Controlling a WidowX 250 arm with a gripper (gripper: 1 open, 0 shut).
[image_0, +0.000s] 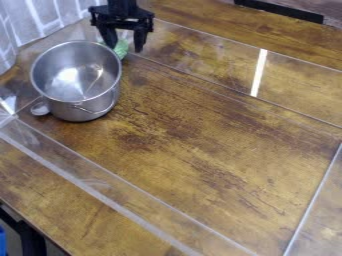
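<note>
At the top of the view my black gripper is over a small green object, behind the metal pot. The large steel pot stands at the left on the wooden surface. The green object is partly hidden, and I cannot tell whether the fingers hold it or how far they are open.
The wooden tabletop is clear across the middle and right. A crumpled pale, shiny surface lines the left edge near the pot. A dark strip runs along the back right.
</note>
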